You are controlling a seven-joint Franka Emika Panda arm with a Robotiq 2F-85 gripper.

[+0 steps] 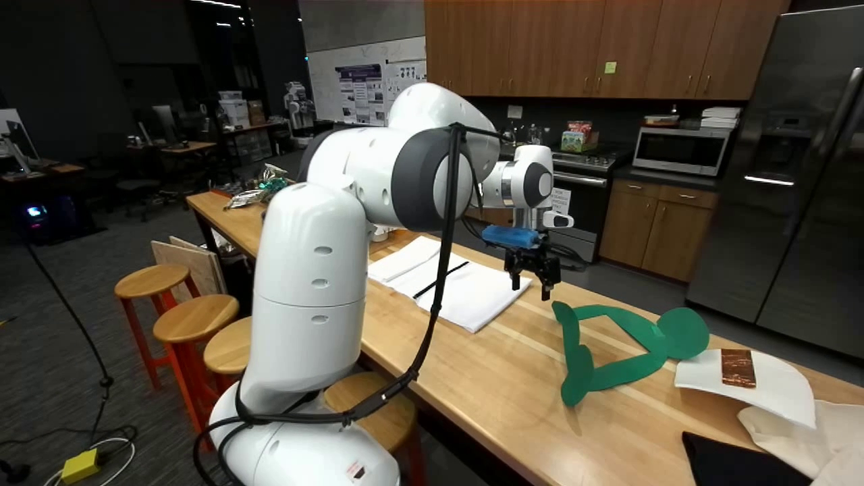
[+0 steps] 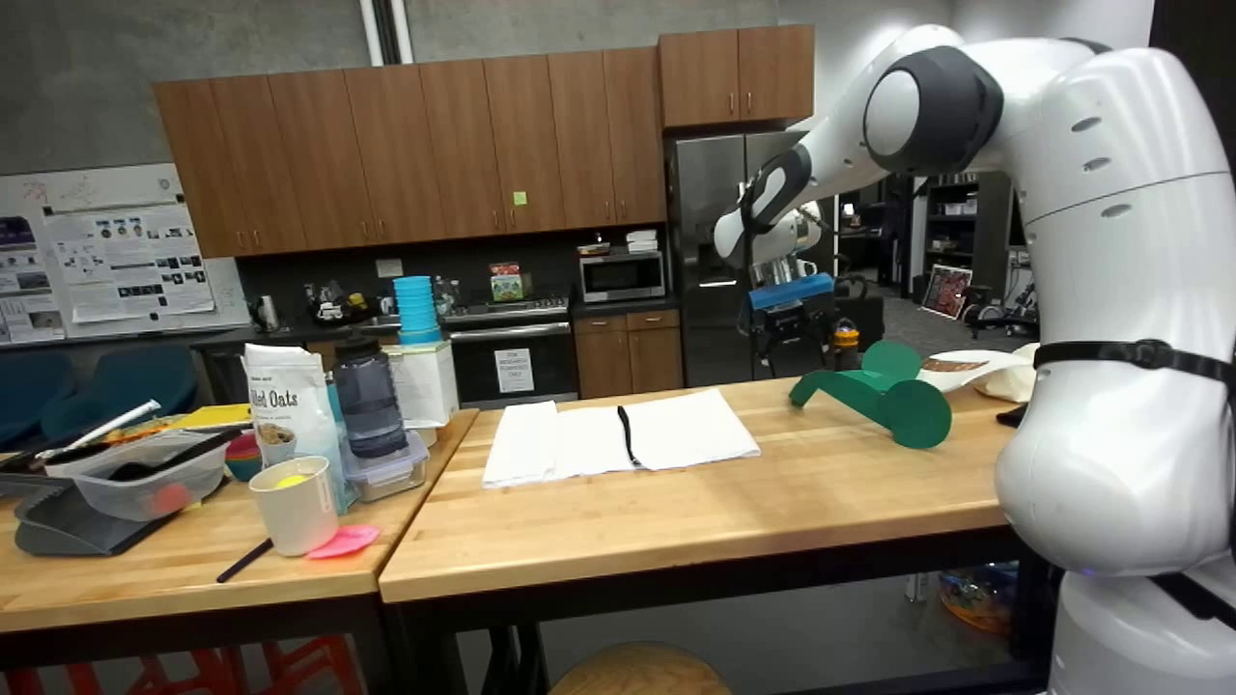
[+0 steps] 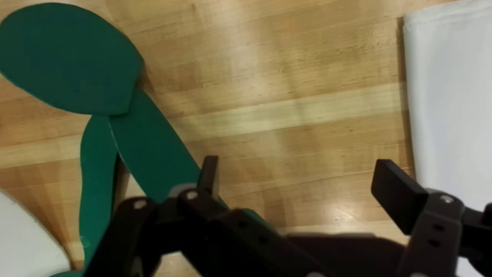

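My gripper [image 1: 531, 289] is open above the table, between the white cloth and the green cut-out, with nothing between its fingers. In the wrist view, its black fingertips [image 3: 210, 175] stand wide apart over bare wood. The bent green cut-out [image 1: 609, 376], with straps and rounded ends, stands partly up off the table to the gripper's right in exterior view 1. One of its strips passes under a finger in the wrist view. The folded white cloth [image 1: 478, 298] lies on the other side, with a thin black strip [image 1: 441, 279] across it.
Beyond the cut-out lie a white curved sheet [image 1: 777, 389] with a copper patch [image 1: 738, 368], a black cloth [image 1: 733, 463] and beige fabric [image 1: 838, 437]. The near tabletop is clear. A side table holds a cup [image 2: 295, 515], a bag of oats [image 2: 284, 400] and containers.
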